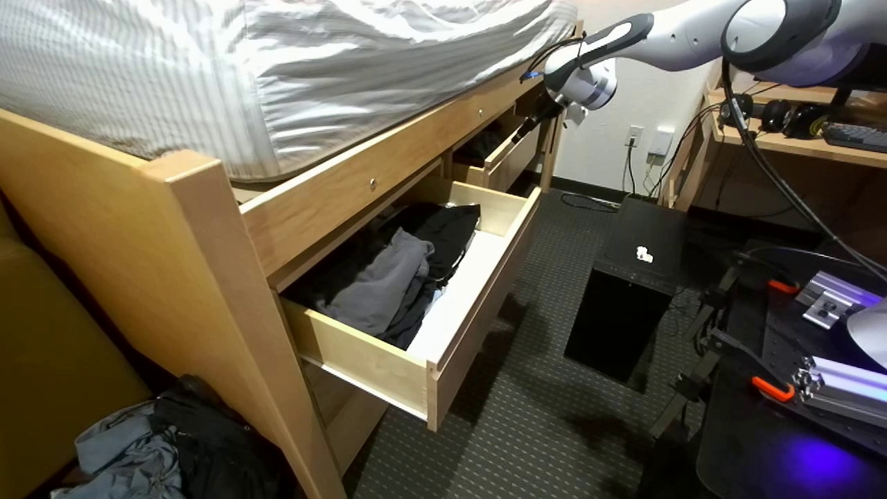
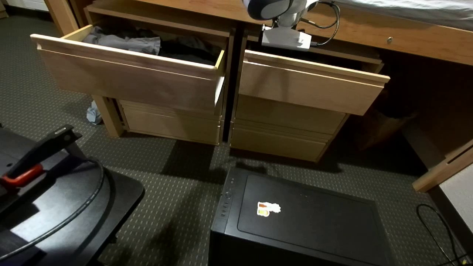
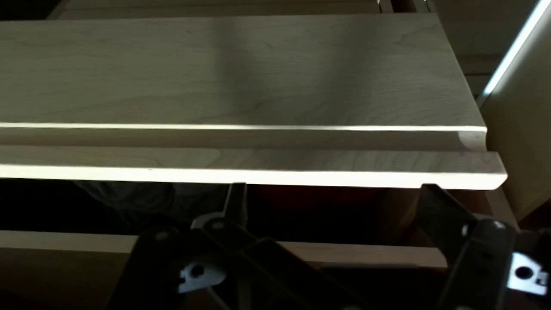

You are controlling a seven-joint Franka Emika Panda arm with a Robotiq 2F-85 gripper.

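In the wrist view my gripper is open, its two dark fingers wide apart. The fingertips lie at the top edge of a partly pulled-out wooden drawer point(image 3: 248, 72); whether they touch it I cannot tell. Exterior view 1 has the gripper point(image 1: 525, 129) at this far drawer point(image 1: 513, 162), pointing down and left over its front. From exterior view 2 the far drawer point(image 2: 306, 84) is on the right, with the fingers hidden behind the wrist hardware. The nearer drawer point(image 1: 482, 320) is pulled well out and holds grey and black clothes point(image 1: 378, 278).
Above the drawers runs a wooden bed rail point(image 1: 357, 183) under a covered mattress point(image 1: 332, 75). A black computer case point(image 1: 644, 241) stands on the carpet opposite. The black table point(image 1: 798, 432) carries clamps. Open carpet point(image 1: 532, 366) lies between drawers and case.
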